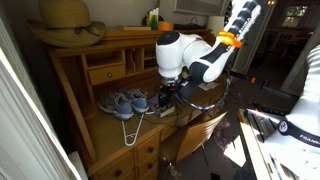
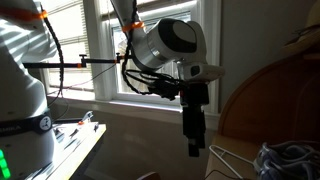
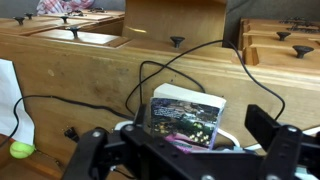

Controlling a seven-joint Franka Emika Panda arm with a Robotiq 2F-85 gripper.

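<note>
Seen from the wrist, a small box or book (image 3: 186, 116) with a dark floral picture on its front and a white top lies on the wooden desk surface. My gripper is open, one dark finger to each side of the book, with a gap between each finger and it. In exterior view 1 the gripper (image 1: 172, 89) points down over the desk, right of a pair of grey-blue shoes (image 1: 123, 103). Exterior view 2 shows its fingers (image 2: 193, 125) from the side; the book cannot be made out there.
A white hanger (image 1: 129, 130) lies before the shoes at the desk's edge. Black cables (image 3: 150, 70) run across the surface around the book. A straw hat (image 1: 67, 22) rests on the shelf top. A yellow-green ball (image 3: 20, 149) lies at the wrist view's lower left.
</note>
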